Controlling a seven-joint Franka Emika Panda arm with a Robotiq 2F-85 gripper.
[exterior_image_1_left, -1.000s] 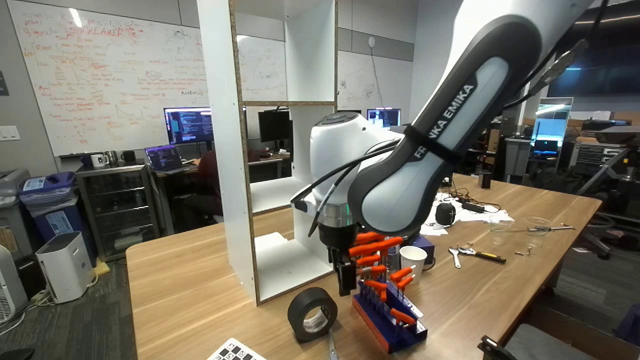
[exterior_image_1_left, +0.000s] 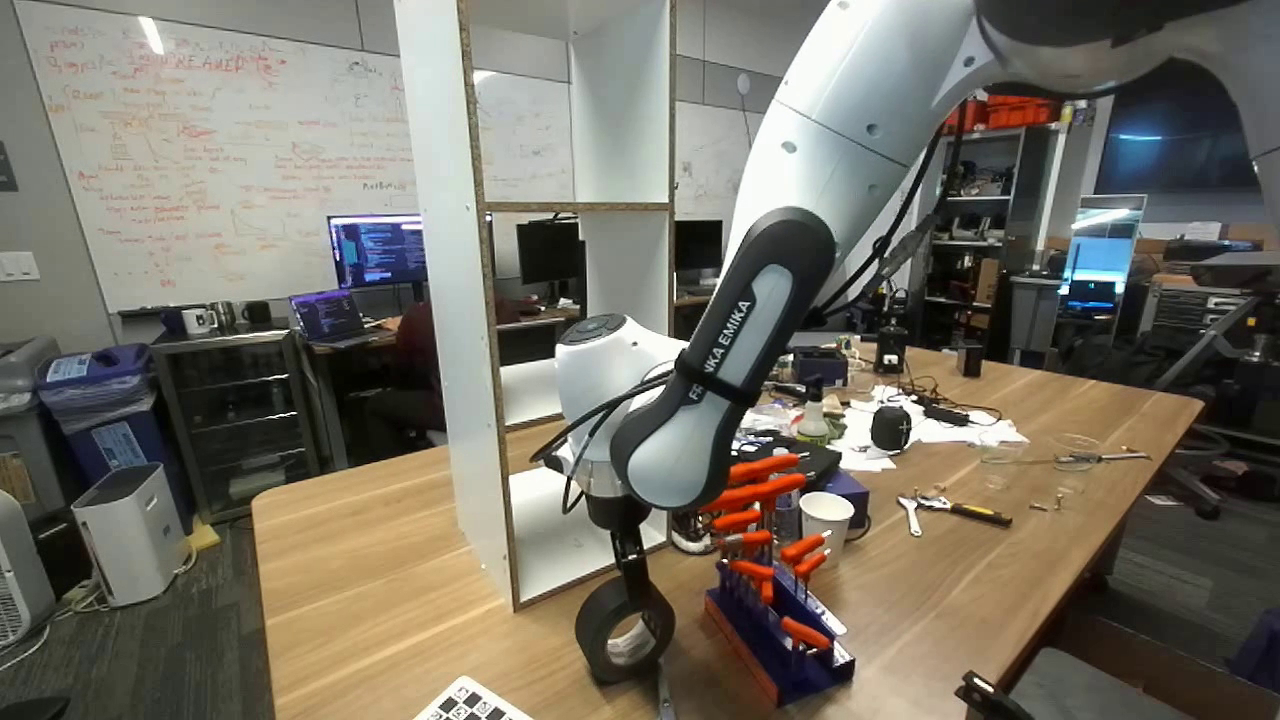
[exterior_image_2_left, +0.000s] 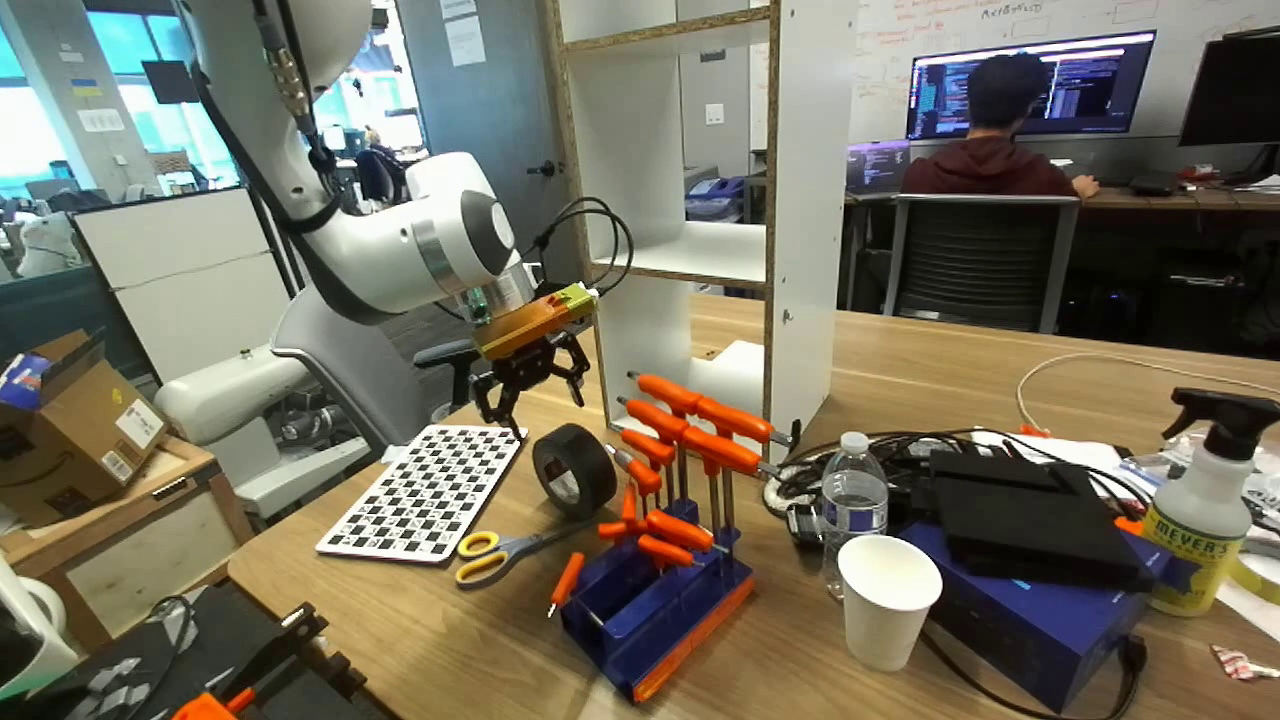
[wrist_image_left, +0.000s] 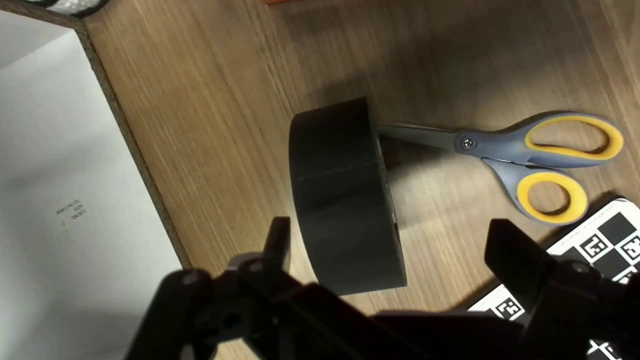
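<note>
A roll of black tape (exterior_image_1_left: 591, 638) stands on its edge on the wooden table, in front of the white shelf unit (exterior_image_1_left: 564, 523). In the wrist view the tape roll (wrist_image_left: 346, 198) lies ahead of my gripper, between the lines of its two spread fingers. My gripper (exterior_image_2_left: 540, 400) is open and holds nothing; in exterior view 2 it hangs above and behind the tape roll (exterior_image_2_left: 573, 470). Grey scissors with yellow-lined handles (wrist_image_left: 528, 153) lie flat, their blade tips close against the roll.
A blue rack of orange-handled hex keys (exterior_image_2_left: 660, 612) stands close beside the tape. A checkered board (exterior_image_2_left: 420, 494) lies flat near the table edge. Beyond the rack are a white paper cup (exterior_image_2_left: 888, 600) and a water bottle (exterior_image_2_left: 853, 498). In exterior view 1 the table's left end, left of the shelf unit, is clear.
The arm has swung left in exterior view 1, away from beside the hex-key rack, bringing my gripper over the tape roll. The tape has not moved.
</note>
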